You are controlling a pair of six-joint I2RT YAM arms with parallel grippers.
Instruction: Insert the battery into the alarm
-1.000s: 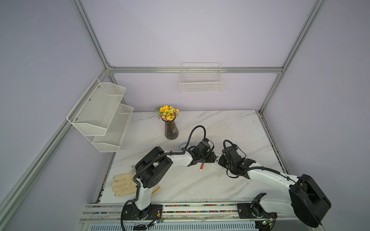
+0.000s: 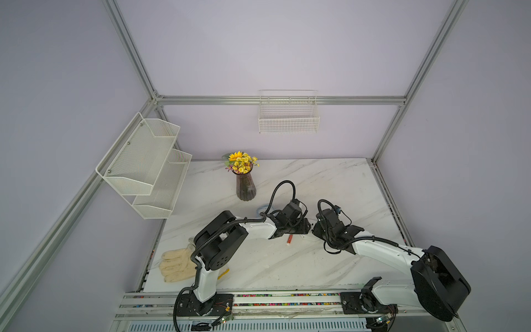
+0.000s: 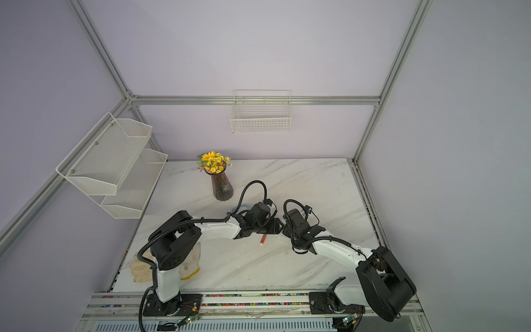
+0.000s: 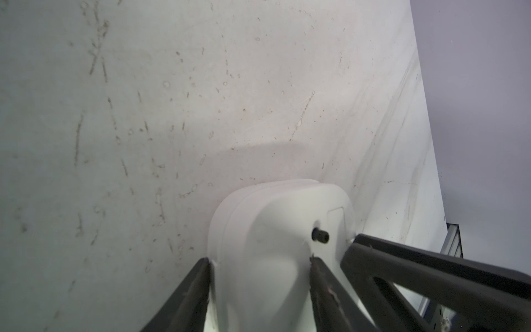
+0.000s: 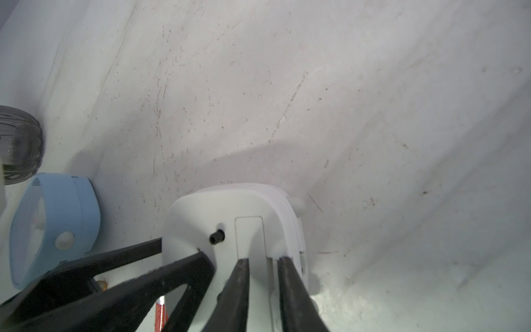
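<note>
The white alarm (image 4: 260,238) is held between the fingers of my left gripper, its face with a slot and small dark screw toward the upper right in the left wrist view. My right gripper is at the same alarm (image 5: 193,221), fingertips close together at the rectangular slot; it appears shut, and whether anything thin is between them is unclear. I cannot make out the battery. In both top views the grippers meet at the table's middle and hide most of the alarm.
A light blue ring-like object (image 5: 80,215) and a red, thin object (image 5: 161,312) lie beside the alarm. A flower vase (image 2: 245,187) stands behind, gloves (image 2: 177,265) lie front left. The table (image 2: 343,182) is clear at back right.
My right arm has shifted slightly left and up in the top left view, toward the left gripper. The left arm looks unchanged.
</note>
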